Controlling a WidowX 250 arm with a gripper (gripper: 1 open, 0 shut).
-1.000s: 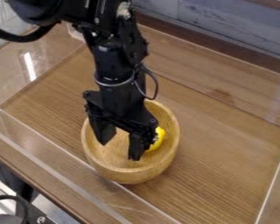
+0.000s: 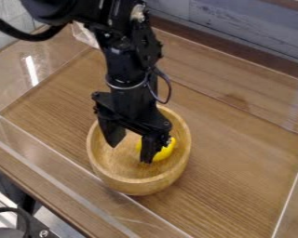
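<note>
The black robot gripper (image 2: 130, 139) hangs down into a round wooden bowl (image 2: 133, 184), its two fingers spread apart. A yellow object (image 2: 163, 149) lies in the bowl at the right, partly hidden behind the right finger, which is close to it or touching; I cannot tell which. The left finger is over the bowl's left side, with nothing seen held.
The wooden table (image 2: 233, 158) is clear to the right and at the back left. Its front-left edge drops away, with cables below. A pale wall (image 2: 245, 28) stands behind.
The gripper has shifted slightly over the past second. More of the yellow object shows beside the right finger, and the bowl looks nearly unmoved.
</note>
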